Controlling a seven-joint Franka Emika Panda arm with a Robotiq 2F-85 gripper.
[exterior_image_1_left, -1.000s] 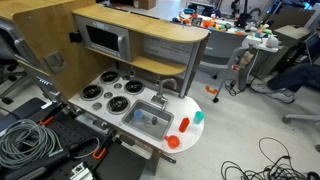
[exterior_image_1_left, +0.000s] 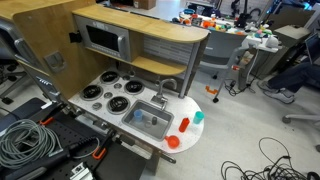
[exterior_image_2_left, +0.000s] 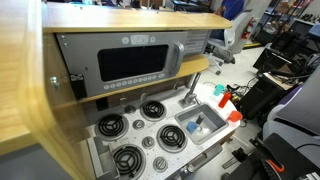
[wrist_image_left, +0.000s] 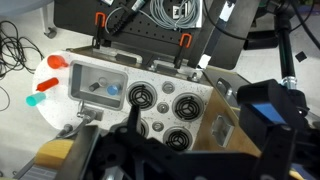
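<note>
In the wrist view, my gripper looks down from above, its dark fingers far apart at left and right. Stove burners show in the gap between them, and I see nothing held. Neither exterior view clearly shows the gripper. A small blue object (exterior_image_1_left: 138, 114) lies in the sink (exterior_image_1_left: 159, 120) of the toy kitchen; from above, the blue object (wrist_image_left: 113, 90) sits near the burner side. On the white counter beside the sink are a red item (exterior_image_1_left: 184, 124), a teal cup (exterior_image_1_left: 199, 117) and an orange-red item (exterior_image_1_left: 173, 141).
The tap (exterior_image_1_left: 168, 86) rises behind the sink. A silver microwave (exterior_image_2_left: 130, 62) hangs under the wooden shelf, above the burners (exterior_image_2_left: 153, 110). Coiled cable (exterior_image_1_left: 28, 145) lies on the dark robot table. Loose black cables cover part of the floor at right.
</note>
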